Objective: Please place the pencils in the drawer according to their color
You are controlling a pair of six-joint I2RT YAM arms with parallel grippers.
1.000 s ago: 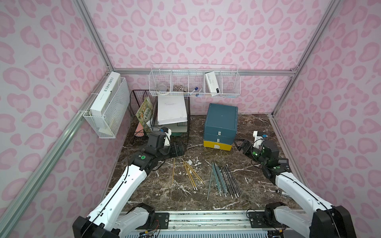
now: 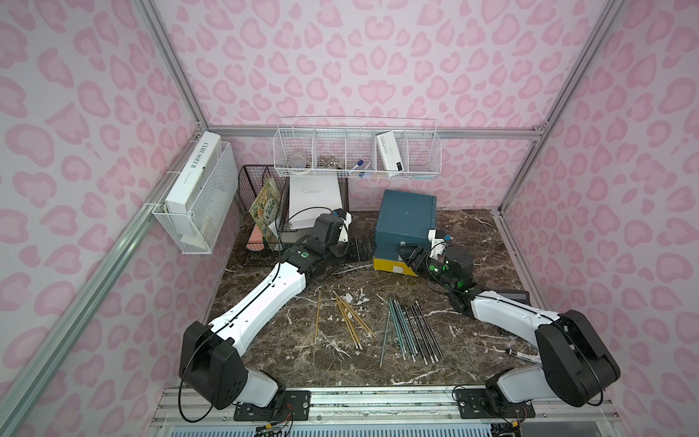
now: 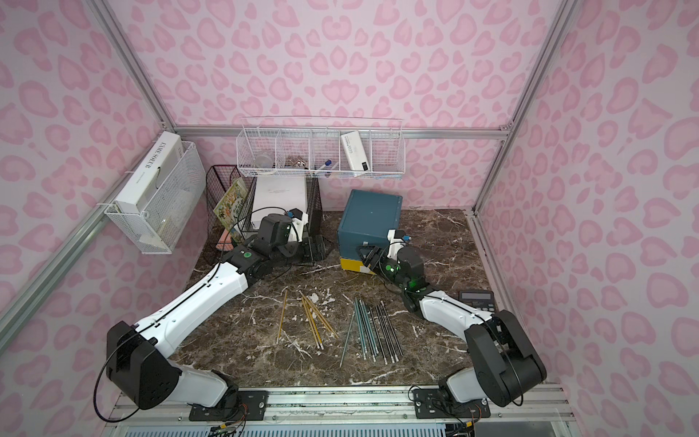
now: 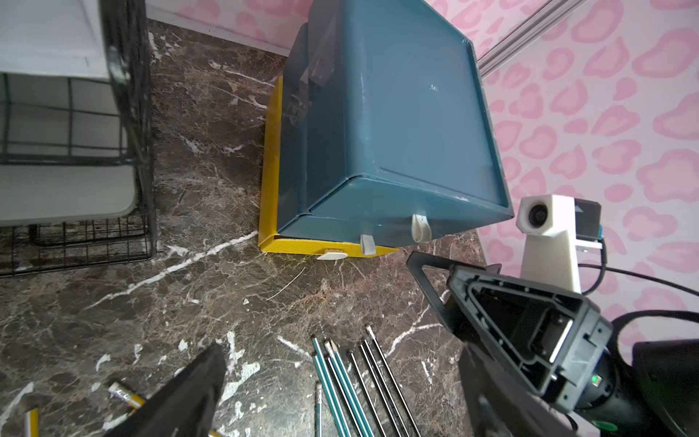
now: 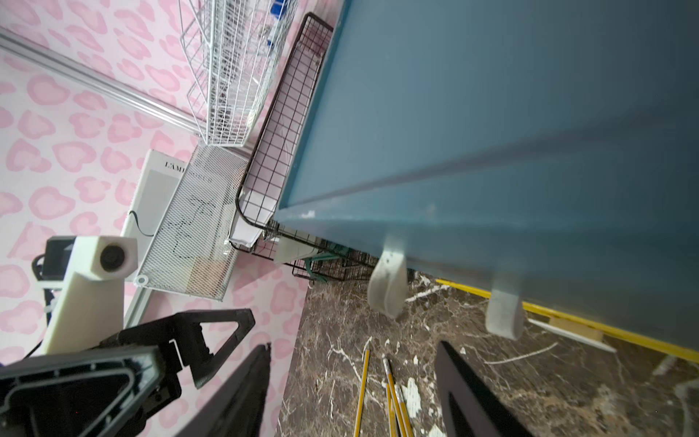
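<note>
The drawer box has two blue tiers over a yellow bottom drawer; all look shut. In the left wrist view, pale handles show on the upper blue drawer, lower blue drawer and yellow drawer. My right gripper stands just before the blue fronts, fingers apart and empty, below the upper handle. To the box's left, my left gripper is open and empty. On the table lie yellow pencils, blue-green pencils and black pencils.
A black wire rack with a white box stands left of the drawer box. A white wire basket hangs on the back wall. At right lies a calculator. The table between the pencils and the drawer box is mostly clear.
My left gripper has moved right and away from me, towards the box's left side. The right gripper has come left, to the box's front. Pencils and drawers look unchanged.
</note>
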